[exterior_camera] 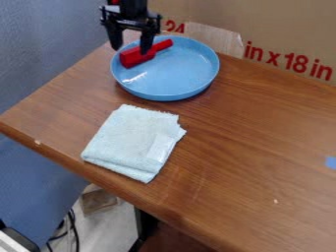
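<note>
My black gripper [132,35] is at the top of the view, over the back-left part of a blue plate [178,79]. It looks open, one finger on each side, with the end of a red object [137,56] lying just below it on the plate. Whether anything is between the fingertips is hard to tell. A folded pale cloth [134,140] lies on the wooden table in front of the plate.
The right half of the wooden table [256,167] is mostly clear, apart from a small blue patch at its right edge. A cardboard panel [282,25] stands behind. The table's left edge drops to the floor.
</note>
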